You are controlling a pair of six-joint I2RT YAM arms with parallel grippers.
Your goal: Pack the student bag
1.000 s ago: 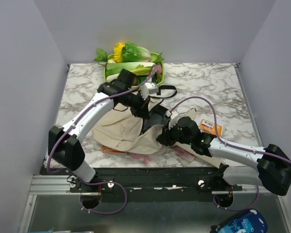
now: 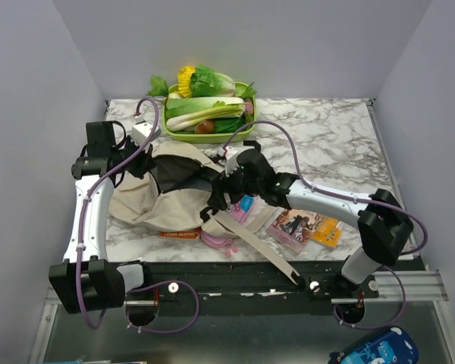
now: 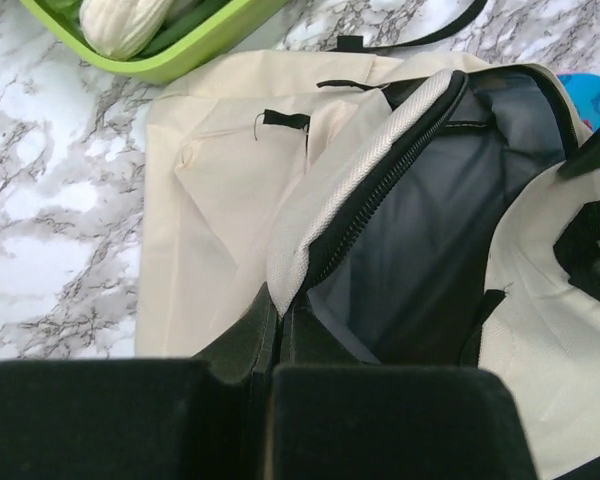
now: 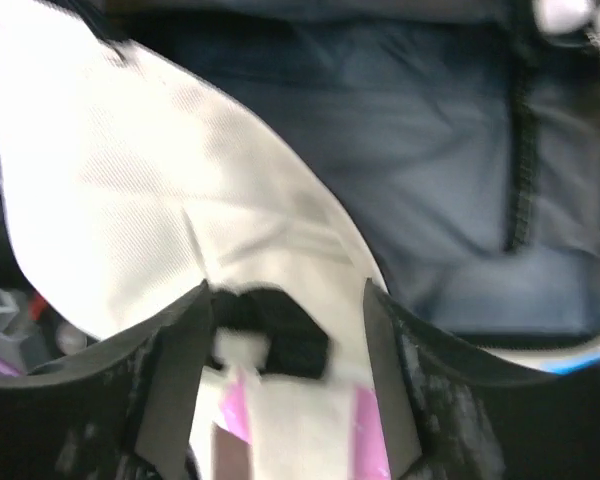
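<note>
The cream student bag (image 2: 125, 201) lies open on the marble table, its dark lining showing. My left gripper is shut on the zippered edge of the bag at its left side. My right gripper is part open just above the bag's front flap (image 4: 140, 170) and black strap buckle; whether it touches them I cannot tell, as that view is blurred. A pink pouch (image 2: 216, 239), an orange box (image 2: 178, 233) and books (image 2: 296, 227) lie by and partly under the bag.
A green basket (image 2: 212, 138) of vegetables stands behind the bag. The marble surface (image 2: 326, 136) at the back right is clear. A long cream strap (image 2: 265, 250) trails over the front edge.
My left gripper has moved leftwards with the bag's edge, pulling the bag leftwards and wider. My right gripper has also moved left, away from the flap's earlier position, and the books are uncovered.
</note>
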